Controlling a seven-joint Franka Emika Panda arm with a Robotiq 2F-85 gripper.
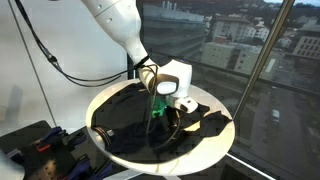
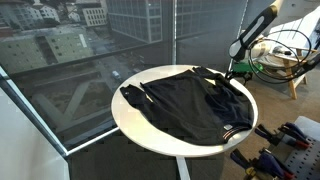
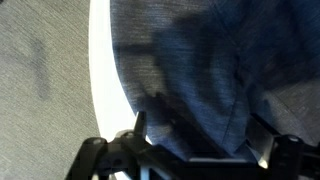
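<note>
Dark cloth, looking like a garment, lies spread and wrinkled over much of the white round table. My gripper stands open above the cloth, its two fingers wide apart in the wrist view. Below and between them is dark blue fabric with folds; whether the fingertips touch it I cannot tell. In exterior view 1 the arm hides the gripper's tips and part of the cloth. In exterior view 2 the gripper is small, at the table's right side.
The table's pale edge runs just left of the cloth in the wrist view, with grey floor beyond. Bare tabletop shows at the front right. A large window stands behind the table.
</note>
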